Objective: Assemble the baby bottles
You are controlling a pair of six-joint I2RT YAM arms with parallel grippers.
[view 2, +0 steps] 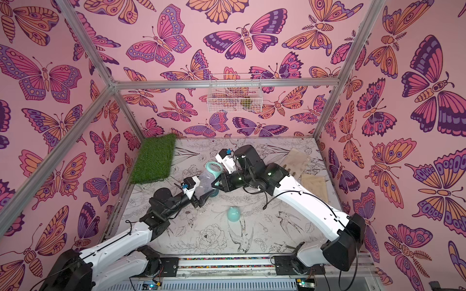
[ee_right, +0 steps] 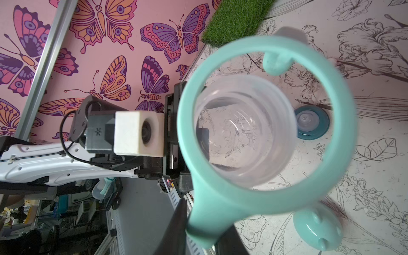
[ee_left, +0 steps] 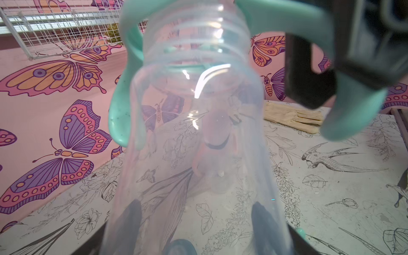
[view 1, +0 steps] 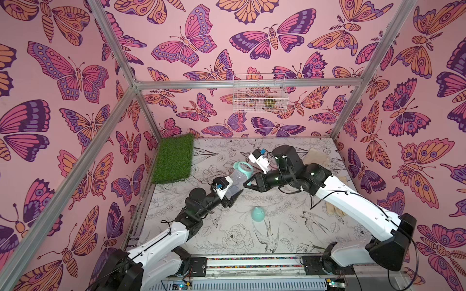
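Near the middle, a clear bottle (ee_left: 197,110) is upright-tilted in my left gripper (view 1: 228,194), which is shut on its lower body. A mint handle ring (ee_right: 265,196) is just above the bottle's open neck, its two grips hanging outside the body. My right gripper (view 1: 254,181) is at one grip of that ring, fingers around it; whether they are closed on it is unclear. A mint cap (ee_right: 316,227) lies on the table below, and a teal ring with a clear nipple (ee_right: 309,123) lies behind it.
A green grass mat (view 1: 172,157) is at the back left. Beige gloves (ee_left: 293,114) lie at the right. A wire basket (view 1: 259,104) hangs on the back wall. The front of the table is mostly clear.
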